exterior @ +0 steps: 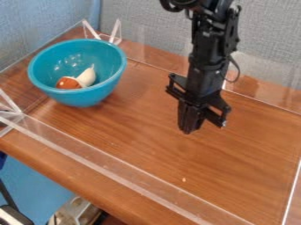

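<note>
My black gripper [192,119] hangs low over the middle-right of the wooden table, its fingers shut with nothing visible between them. To its left, near the back corner, a teal bowl [107,88] holds a white, pale elongated object [86,76] and a round orange-brown object [67,83]. The gripper is well apart from the bowl.
The wooden table [200,176] is bare in front of and right of the gripper. Clear low walls edge it, with white brackets at the left. Grey padded walls stand behind, and blue floor shows at the lower left.
</note>
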